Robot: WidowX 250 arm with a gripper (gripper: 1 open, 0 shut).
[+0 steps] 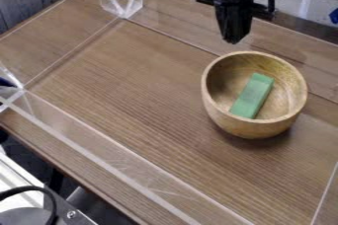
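A round wooden bowl (218, 111) sits on the right half of the wooden table, with a green rectangular block (252, 96) lying inside it. Above and behind the bowl, near the top of the view, hangs my black gripper (232, 34), pointing down over bare table. Its fingers look shut, with nothing visible between them.
The table's left half and front (113, 81) are bare wood. Clear plastic pieces stand near the upper left and along the left edge. A pale object with a black cable lies at the bottom-left corner.
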